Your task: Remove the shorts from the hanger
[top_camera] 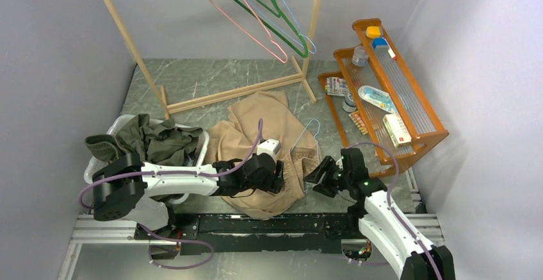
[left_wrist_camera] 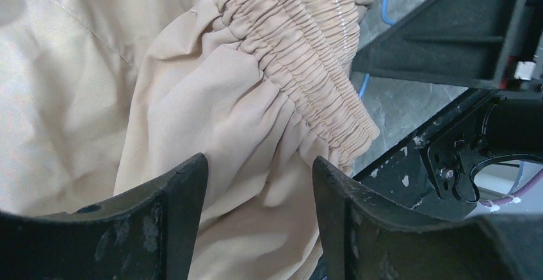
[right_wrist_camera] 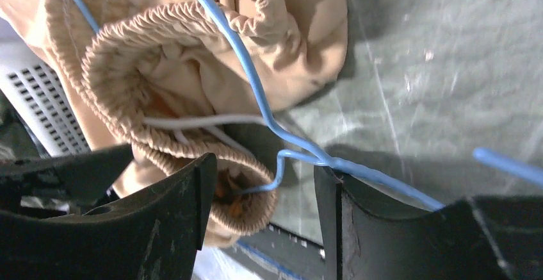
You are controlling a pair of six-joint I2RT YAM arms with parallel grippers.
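Note:
Beige shorts (top_camera: 256,126) lie spread on the floor, their elastic waistband (left_wrist_camera: 301,62) bunched at the right. A light blue hanger (right_wrist_camera: 250,68) runs into the waistband. My left gripper (top_camera: 275,177) is open over the fabric beside the waistband (left_wrist_camera: 260,171). My right gripper (top_camera: 317,177) is open low at the hanger, just right of the shorts; in the right wrist view the blue plastic crosses between and above its fingers.
A white basket (top_camera: 96,164) of green clothing is at left, a wooden shelf (top_camera: 429,132) at right. A rack (top_camera: 224,94) with pink, green and blue hangers stands behind. Bare floor lies around the shorts.

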